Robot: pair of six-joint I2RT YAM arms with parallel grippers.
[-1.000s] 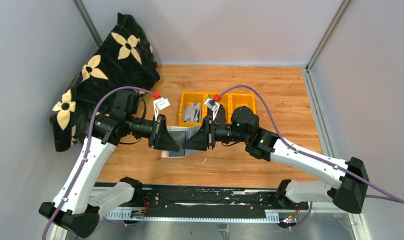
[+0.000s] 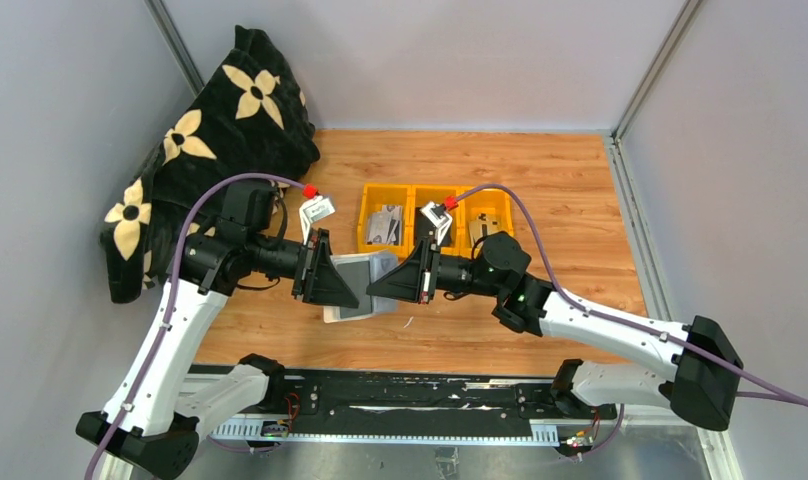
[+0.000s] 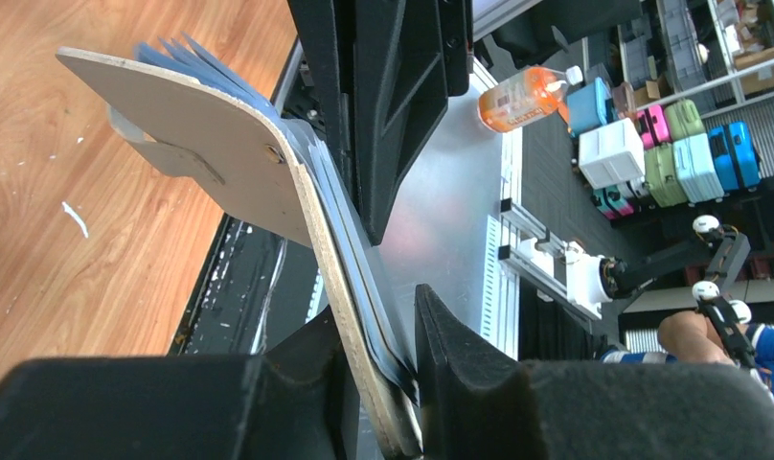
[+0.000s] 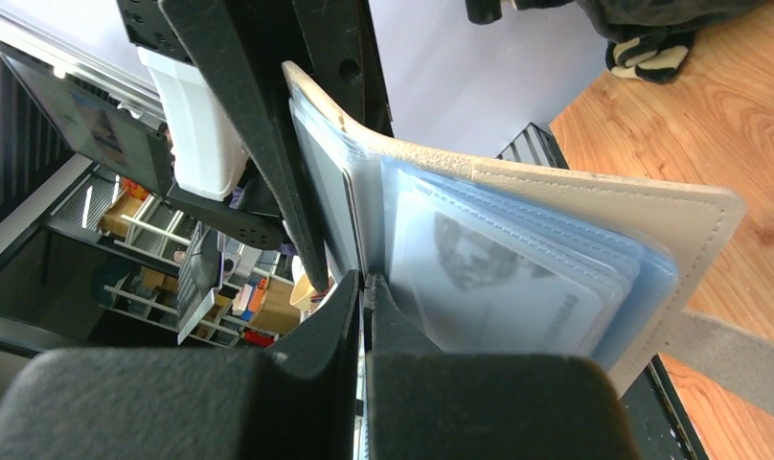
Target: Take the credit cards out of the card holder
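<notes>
An open tan card holder [image 2: 353, 286] with clear blue sleeves hangs between both grippers over the table. In the left wrist view its edge [image 3: 211, 144] runs down between the fingers of my left gripper, which is part open around it. My right gripper is shut at the sleeves, its tips against their edge; whether anything thin is between them is hard to see. A sleeve [image 4: 498, 268] beside it shows a card with a printed face.
A yellow three-compartment tray [image 2: 412, 200] holding flat items stands at the back of the wooden table [image 2: 540, 330]. A dark patterned cushion [image 2: 210, 130] fills the back left. The front of the table is clear.
The right arm has shifted slightly, its top-mounted camera moving a little to the right. The left gripper and holder have moved slightly downward in the top view.
</notes>
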